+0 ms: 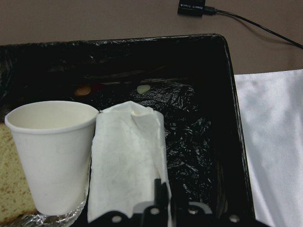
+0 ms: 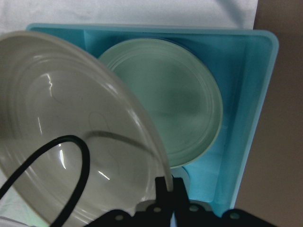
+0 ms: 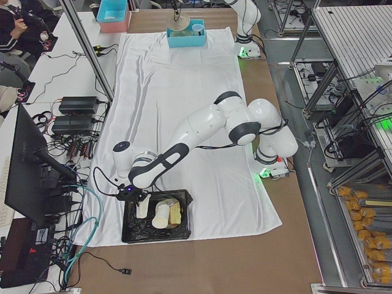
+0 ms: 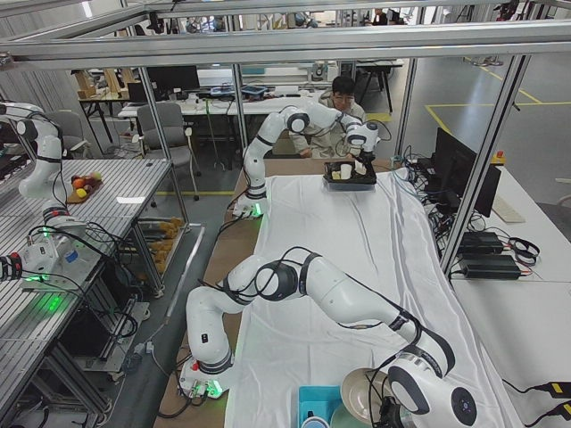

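Observation:
In the left wrist view a white paper bag or folded paper item (image 1: 128, 165) is in my left gripper, inside the black lined tray (image 1: 227, 118), right beside a white paper cup (image 1: 54, 161) and a bread-like yellow piece (image 1: 12, 175). My right gripper is shut on the rim of a cream plate (image 2: 80, 113), tilted over the blue bin (image 2: 255, 94), which holds a pale green plate (image 2: 180, 99) and a cup partly hidden beneath.
The white cloth between the tray and bin (image 3: 177, 79) is clear. A monitor (image 3: 27, 165), cables and power boxes (image 3: 76, 113) line the side table. A person (image 4: 330, 125) sits behind the far arm.

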